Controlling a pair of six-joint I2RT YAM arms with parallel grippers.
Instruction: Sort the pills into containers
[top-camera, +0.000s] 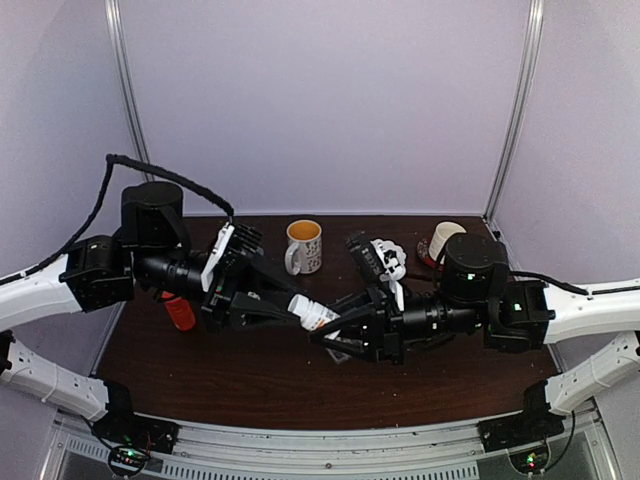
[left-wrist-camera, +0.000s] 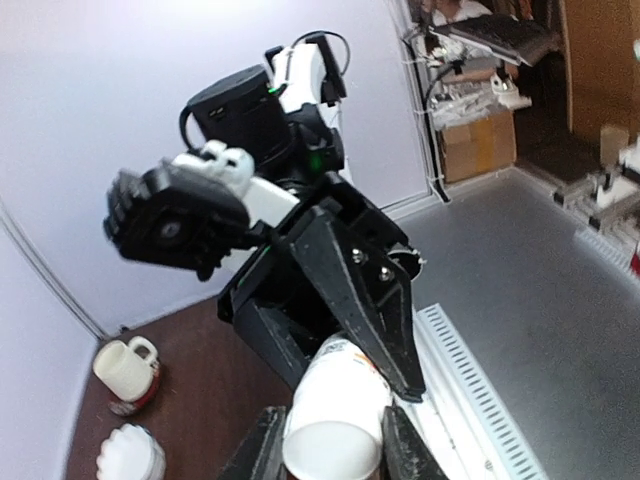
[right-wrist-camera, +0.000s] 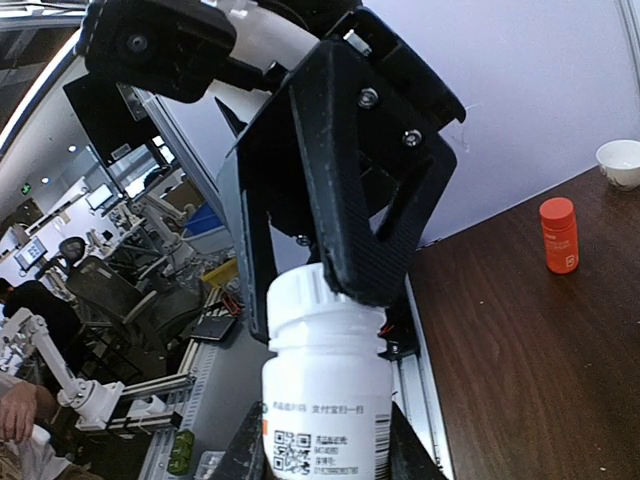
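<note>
A white pill bottle (top-camera: 312, 313) is held in the air between both grippers, above the middle of the table. My left gripper (top-camera: 296, 306) is shut on its cap (right-wrist-camera: 300, 294). On the printed body (right-wrist-camera: 327, 410) my right gripper (top-camera: 334, 331) is shut from the other side. In the left wrist view the cap's round white end fills the space between the left fingers. An orange-red bottle (right-wrist-camera: 560, 235) with a matching cap stands upright on the left of the table, partly behind the left arm. A white fluted dish (top-camera: 390, 258) is half hidden behind the right gripper.
A patterned mug (top-camera: 304, 248) stands at the back centre. A cream mug (top-camera: 447, 234) is at the back right beside something red. Something clear (top-camera: 338, 355) lies under the grippers. The front of the brown table (top-camera: 250, 385) is bare.
</note>
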